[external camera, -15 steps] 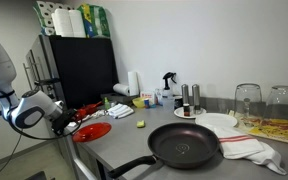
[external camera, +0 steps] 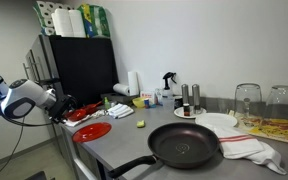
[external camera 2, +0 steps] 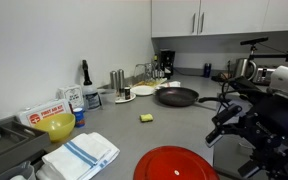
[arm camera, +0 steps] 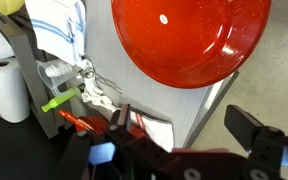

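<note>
A round red plate (external camera: 92,132) lies flat on the grey counter near its left end in exterior view 1. The same red plate (external camera 2: 174,165) is cut off by the bottom edge of exterior view 2. My gripper (external camera 2: 234,142) hangs past the counter edge, to the right of the plate there. Seen from the wrist, the two black fingers stand wide apart with nothing between them, and the red plate (arm camera: 189,30) fills the top of the view, clear of both fingers. In exterior view 1 the gripper (external camera: 61,110) is small and dark against the black cabinet.
A black frying pan (external camera: 182,145) sits mid-counter, its handle toward the front edge. A small yellow sponge (external camera 2: 146,118) lies on open counter. Near the plate are a white-and-blue towel (external camera 2: 80,155) and a yellow bowl (external camera 2: 57,125). Glass jars (external camera: 284,104) stand at the far right.
The arm has risen and drawn slightly left, away from the red plate. The plate, pan and sponge stay where they were.
</note>
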